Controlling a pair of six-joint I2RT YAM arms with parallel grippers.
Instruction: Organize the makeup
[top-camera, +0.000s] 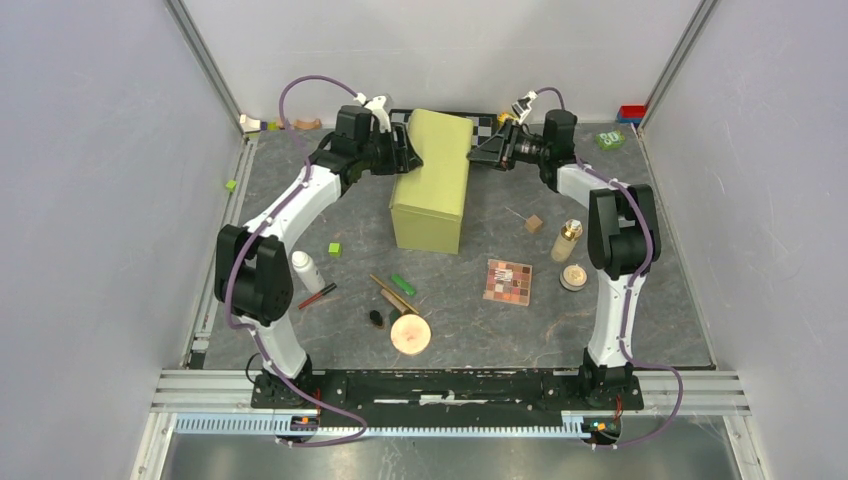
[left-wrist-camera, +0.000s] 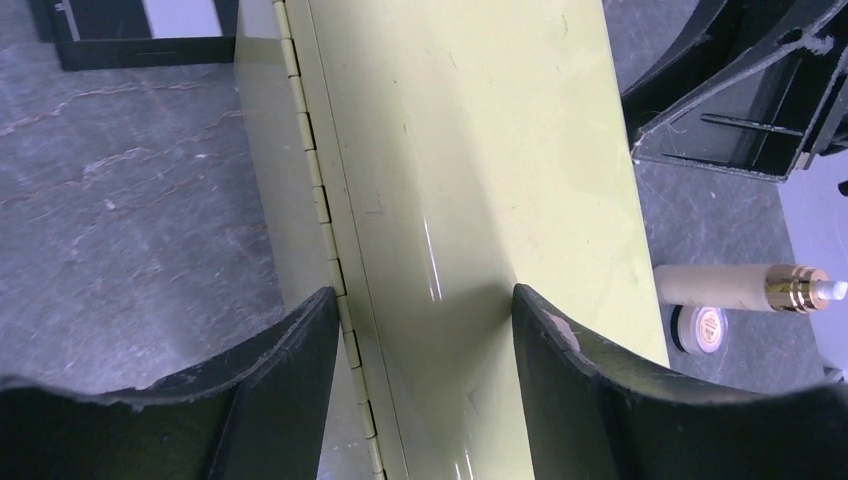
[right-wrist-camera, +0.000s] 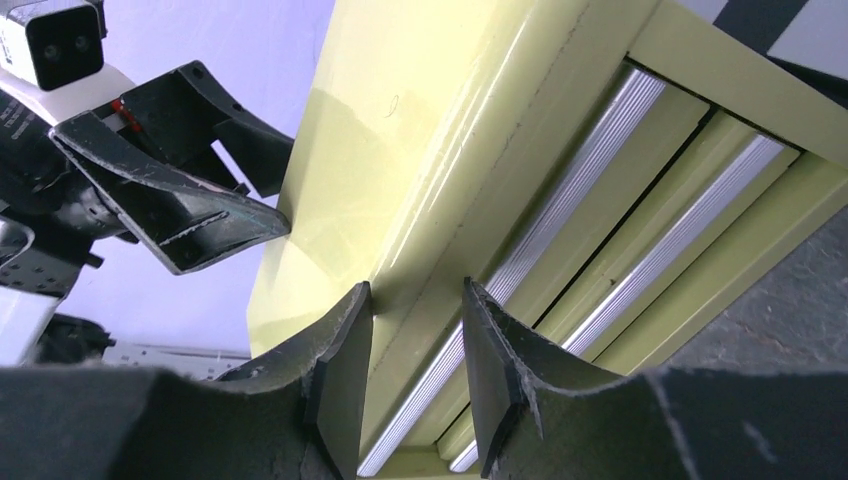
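Note:
A tall pale yellow box (top-camera: 429, 190) stands at the back centre. My left gripper has its fingers apart on the box's upper left edge and hinge strip. My right gripper is part open at the box's right side, fingertips on its rounded edge beside silver rails. A palette (top-camera: 508, 282), a gold-capped bottle (top-camera: 564, 243), a round compact (top-camera: 574, 277), a white bottle (top-camera: 308, 270), a round cream disc (top-camera: 411, 335) and brushes (top-camera: 390, 291) lie on the table.
A black-and-white checkered item (top-camera: 481, 128) is behind the box. A small wooden cube (top-camera: 534, 223) and a green cube (top-camera: 334, 249) lie nearby. The table around the box's front is scattered with small items.

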